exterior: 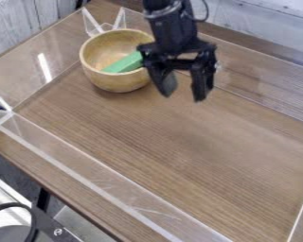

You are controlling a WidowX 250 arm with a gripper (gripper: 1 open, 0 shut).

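Note:
My dark gripper [180, 74] is raised at the top centre, its two black fingers open and pointing down, beside the right side of a tan bowl [101, 83]. A green object [122, 63] lies in the bowl, partly behind the arm. I cannot see anything held between the fingers.
The wooden table [180, 170] is bare across its middle and front. A white pronged object [101, 21] stands behind the bowl at the back left. Dark cables or fittings sit at the lower left edge.

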